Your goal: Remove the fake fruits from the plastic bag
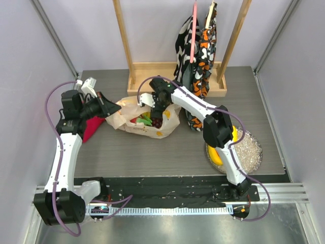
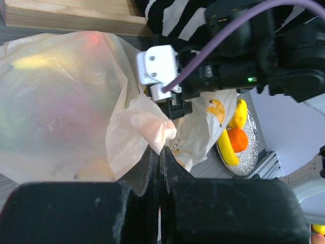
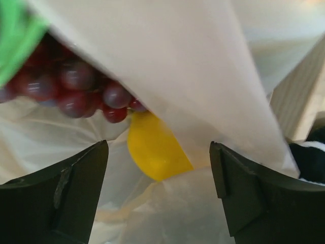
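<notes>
The translucent plastic bag lies mid-table with its mouth spread. My left gripper is shut on the bag's edge, which bunches up at its tips and stretches toward the left. My right gripper reaches down into the bag. In the right wrist view its fingers stand wide open, with a yellow fruit ahead in the gap and nothing gripped. Dark red grapes and a green item lie beside that fruit. A fold of bag film covers part of the yellow fruit.
On the right, a silvery round plate bears a banana, an orange and a yellow pepper-like fruit. Behind the bag stands a wooden rack with patterned cloth bags. A red cloth lies at left. Table front is clear.
</notes>
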